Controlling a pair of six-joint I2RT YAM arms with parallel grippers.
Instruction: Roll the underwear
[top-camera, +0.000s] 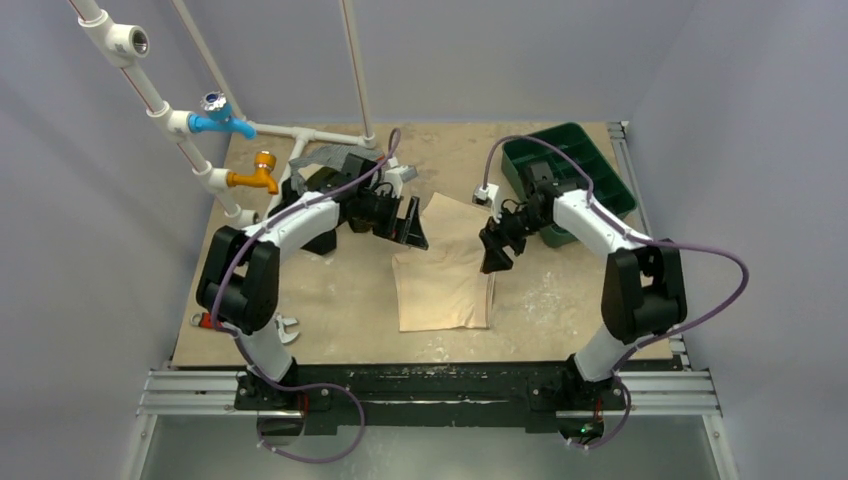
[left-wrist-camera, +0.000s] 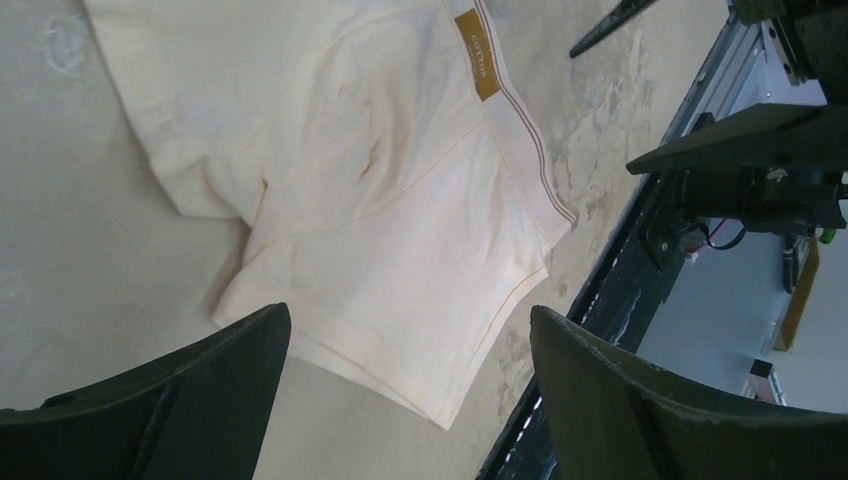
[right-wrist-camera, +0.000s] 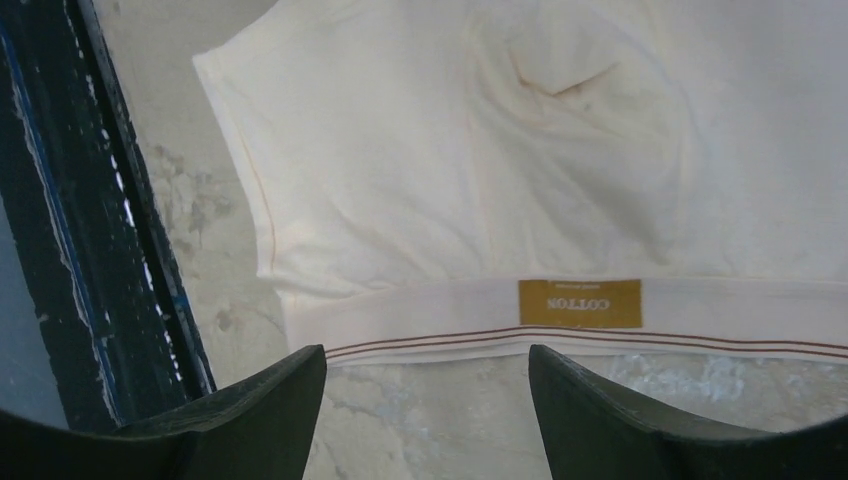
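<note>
Cream underwear lies spread on the table, its striped waistband along the right side. A brown label sits on that band. In the left wrist view, a leg edge of the underwear is folded inward, with light wrinkles in the cloth. My left gripper is over the cloth's left side, fingers spread, holding nothing. Over the waistband side is my right gripper, likewise open; in the right wrist view the band's outer edge passes just beyond its fingertips. In the top view this gripper covers the label.
Behind the left arm lies a heap of dark and grey clothes beside white pipes. A green bin stands at the back right. A red-handled wrench rests at the front left. Bare table surrounds the underwear's front half.
</note>
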